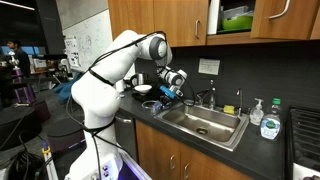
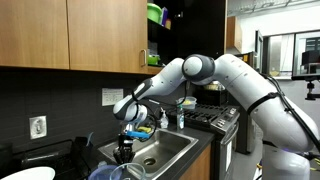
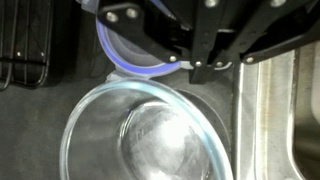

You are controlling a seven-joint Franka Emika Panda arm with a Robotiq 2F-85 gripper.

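A round clear glass bowl (image 3: 85, 135) lies on the dark counter beside the sink, open side up, in the wrist view. Close behind it, partly covered by my gripper, is a clear piece with a blue rim (image 3: 150, 70); whether it is a lid or a container I cannot tell. My gripper is shut above the far edge of the bowl, and nothing shows between its fingers. In exterior view 2 the gripper (image 2: 124, 156) hangs low over the clear ware (image 2: 104, 173) at the bottom edge. Contact cannot be made out.
Right of the bowl is the steel sink (image 3: 248, 130), with its faucet (image 1: 211, 98) at the back. A black wire rack (image 3: 25, 45) stands on the left. Bottles (image 1: 271, 122) stand at the counter's far right. Wooden cabinets (image 1: 150, 20) overhang the back.
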